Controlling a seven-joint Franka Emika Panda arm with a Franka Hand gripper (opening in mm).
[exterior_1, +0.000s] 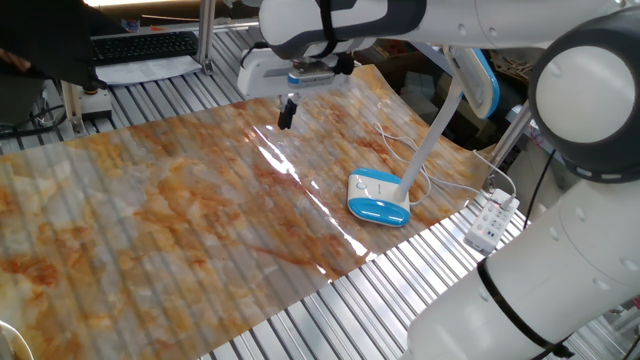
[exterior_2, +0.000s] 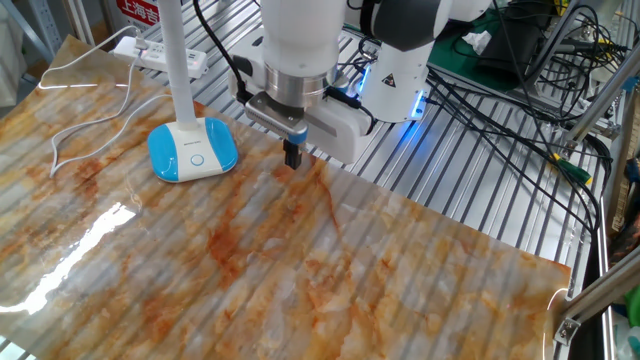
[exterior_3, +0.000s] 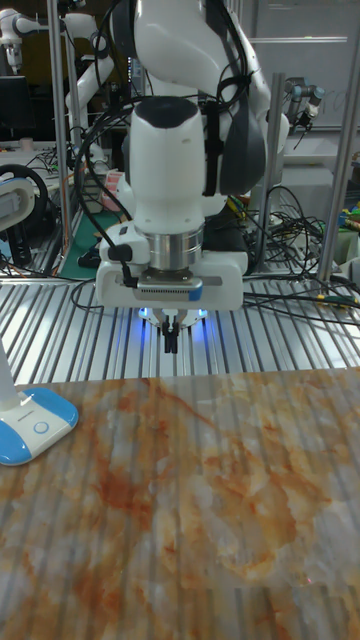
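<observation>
My gripper hangs pointing down above the table, its two black fingers close together. The fingers look shut, and nothing shows between them. In exterior view 1 the gripper is above the marbled sheet, to the left of and behind the desk lamp. The white and blue desk lamp stands upright on the sheet, clear of the gripper. From exterior view 2, the lamp base is left of the gripper.
A glossy brown-and-white marbled sheet covers much of the ribbed metal table and is otherwise bare. A white power strip lies by the lamp, with a loose white cable nearby. Black cables run over the table at the right in exterior view 2.
</observation>
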